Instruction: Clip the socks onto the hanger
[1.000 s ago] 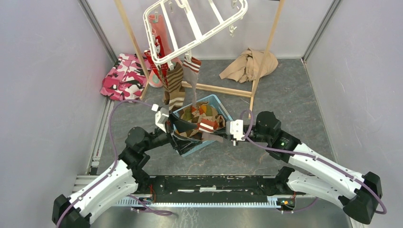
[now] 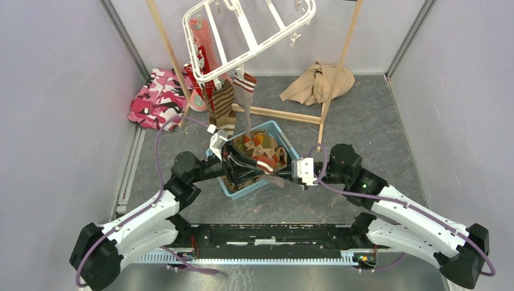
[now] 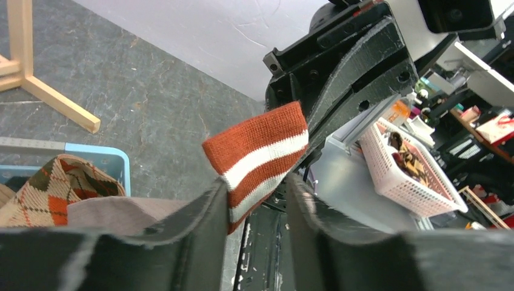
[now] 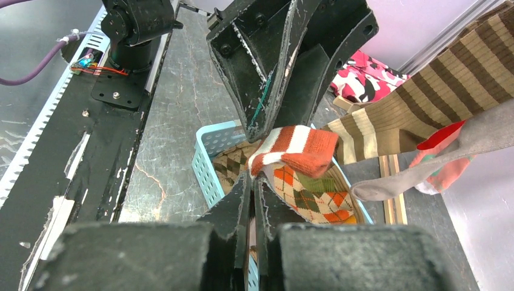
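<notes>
A grey sock with a red-and-white striped cuff (image 2: 267, 165) hangs between the two grippers over the blue basket (image 2: 277, 130). My right gripper is shut on it, the cuff folded above its fingertips. My left gripper is at the cuff, its fingers partly apart on either side of the cuff's end in its wrist view; whether it grips is unclear. Other socks, brown striped (image 2: 221, 100) and grey (image 2: 243, 91), hang from the white hanger (image 2: 270, 42) above.
The basket holds more patterned socks. A wooden stand (image 2: 276, 114) frames the back. Pink camouflage cloth (image 2: 154, 100) lies at the back left, beige cloth (image 2: 318, 85) at the back right. Floor at the right is clear.
My left gripper has moved right and closer to the sock cuff held at my right gripper. The right arm has shifted slightly.
</notes>
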